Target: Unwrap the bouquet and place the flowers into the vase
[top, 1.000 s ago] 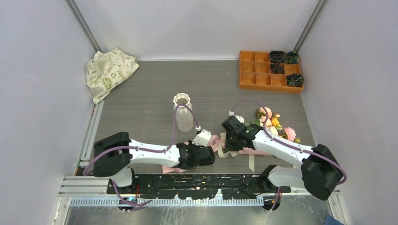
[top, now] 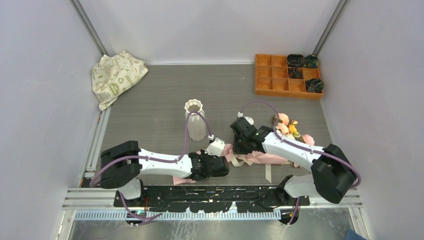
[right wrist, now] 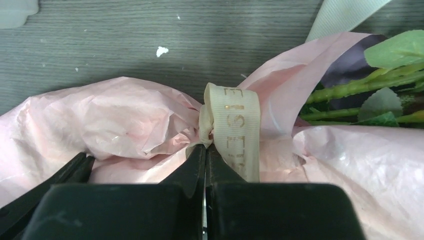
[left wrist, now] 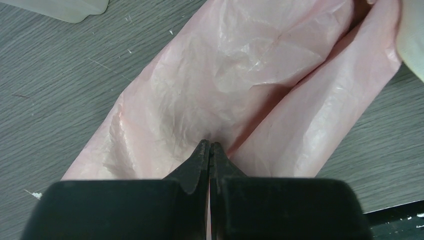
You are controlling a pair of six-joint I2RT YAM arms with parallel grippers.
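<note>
The bouquet lies across the front of the table in the top view, its peach and yellow flowers point(top: 283, 128) at the right and its pink paper point(top: 267, 158) running left under both arms. A white fluted vase point(top: 195, 125) stands upright behind it. My left gripper is shut with its tips against the pink paper point(left wrist: 185, 90); whether a fold is pinched there is unclear. Around the bouquet's waist is a cream ribbon point(right wrist: 235, 127) with gold letters. My right gripper is shut on this ribbon at its gathered knot. Green stems point(right wrist: 345, 92) show inside the wrap.
An orange compartment tray point(top: 270, 92) with dark items sits at the back right. Patterned cloth point(top: 117, 75) lies at the back left. The table point(top: 165, 95) is clear around and behind the vase. My two arms are close together at the front.
My right gripper has moved a little left and away from the front edge, and its fingers are now at the ribbon knot. The left arm and vase have stayed still.
</note>
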